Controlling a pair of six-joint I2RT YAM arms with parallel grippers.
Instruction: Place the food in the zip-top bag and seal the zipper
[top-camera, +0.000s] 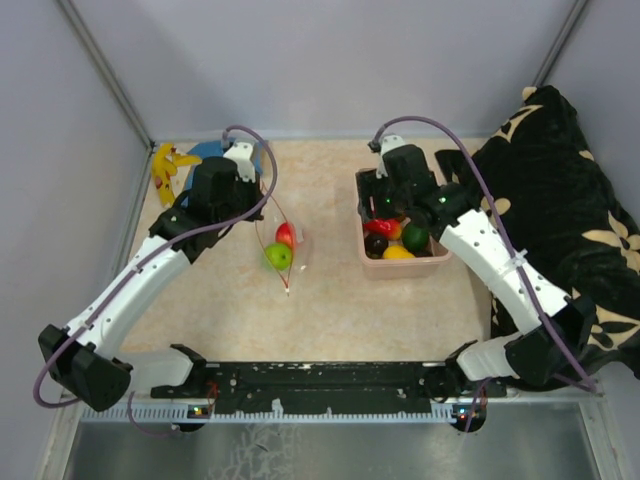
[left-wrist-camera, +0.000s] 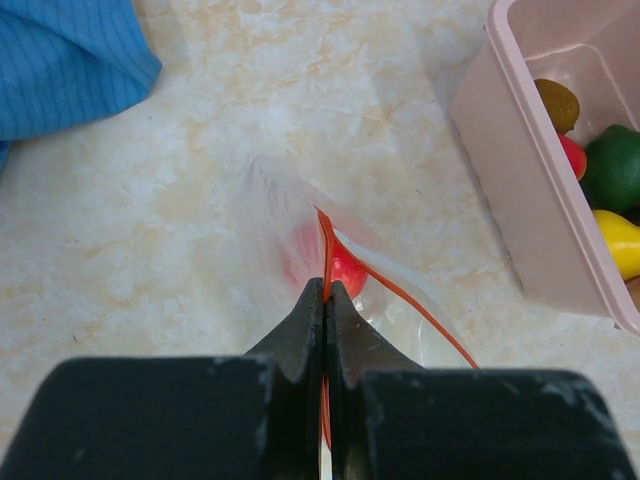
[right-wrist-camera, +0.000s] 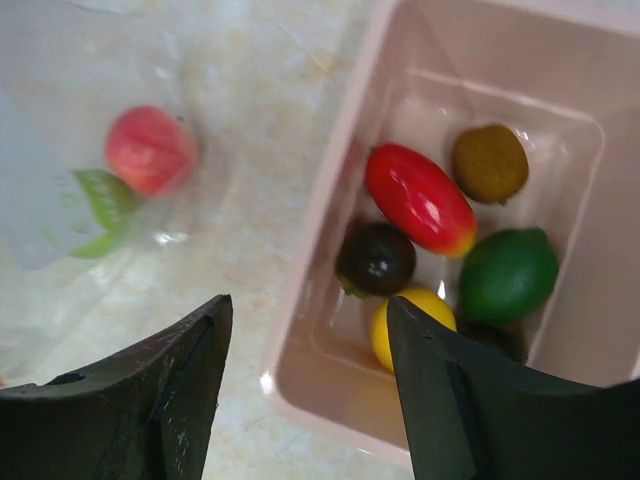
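A clear zip bag with a red-orange zipper edge (left-wrist-camera: 420, 308) hangs from my left gripper (top-camera: 262, 212), whose shut fingers pinch that edge. Inside the bag, a red fruit (top-camera: 286, 234) rests against a green apple (top-camera: 279, 256). The bag's mouth stands partly spread, its two red edges apart below the pinch. My right gripper hovers over the pink bin (right-wrist-camera: 325, 180) with its fingers apart and nothing between them. Below it in the bin lie a red and yellow food (right-wrist-camera: 420, 200), a dark round one (right-wrist-camera: 376, 259), a yellow one (right-wrist-camera: 385, 330) and a green one (right-wrist-camera: 508, 277).
A brown round food (right-wrist-camera: 490, 163) lies deeper in the bin. Bananas (top-camera: 163, 175) and a blue cloth (left-wrist-camera: 70, 60) are at the back left. A black flowered cushion (top-camera: 560, 200) fills the right side. The table's front middle is clear.
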